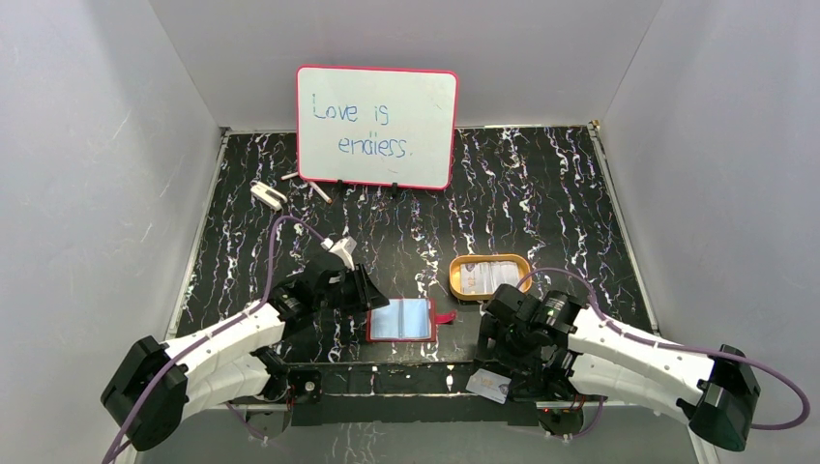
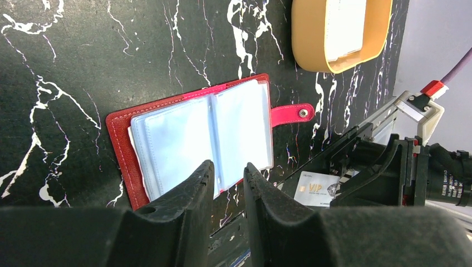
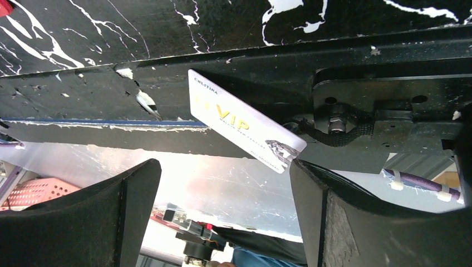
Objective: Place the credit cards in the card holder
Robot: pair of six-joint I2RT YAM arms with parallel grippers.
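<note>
An open red card holder with clear sleeves (image 1: pixel 399 319) lies near the front edge. My left gripper hangs above it, its fingertips a little apart with nothing visible between them. A white VIP card (image 3: pixel 234 117) lies on the black strip at the front edge, also visible in the top view (image 1: pixel 488 385). My right gripper stands open just over the card, its fingers either side of the card's lower end, not visibly holding it.
A yellow tray (image 1: pixel 490 261) with cards sits behind my right arm. A whiteboard (image 1: pixel 377 116) stands at the back, with a white eraser (image 1: pixel 268 193) and markers to its left. The back right of the table is clear.
</note>
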